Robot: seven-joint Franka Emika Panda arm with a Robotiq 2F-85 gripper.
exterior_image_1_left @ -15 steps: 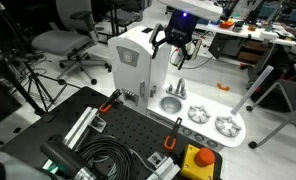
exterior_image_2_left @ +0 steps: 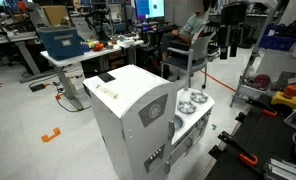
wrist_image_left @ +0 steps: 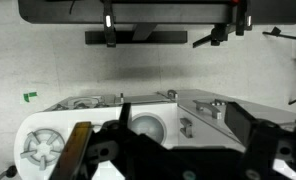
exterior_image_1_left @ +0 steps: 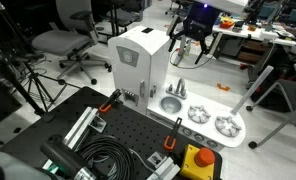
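My gripper (exterior_image_1_left: 190, 46) hangs high above the white toy kitchen, apart from it. Its fingers stand spread in the wrist view, with nothing seen between them, so it looks open. The kitchen's countertop (exterior_image_1_left: 187, 124) carries a round metal sink (exterior_image_1_left: 171, 104) and two stove burners (exterior_image_1_left: 227, 126). At one end rises a tall white cabinet (exterior_image_2_left: 138, 116) with a rounded top. From above, the wrist view shows the sink (wrist_image_left: 148, 127) beyond the fingers and one burner (wrist_image_left: 43, 148) to the left.
A black table (exterior_image_1_left: 128, 135) in front holds a coiled black cable (exterior_image_1_left: 106, 158), orange-handled clamps (exterior_image_1_left: 171, 142) and a yellow box with a red-orange button (exterior_image_1_left: 203, 157). Office chairs (exterior_image_1_left: 68, 40) stand behind. Open floor lies beyond the kitchen.
My gripper has moved to the right in exterior view 1, still high over the kitchen. The kitchen and the items on the table have stayed where they were.
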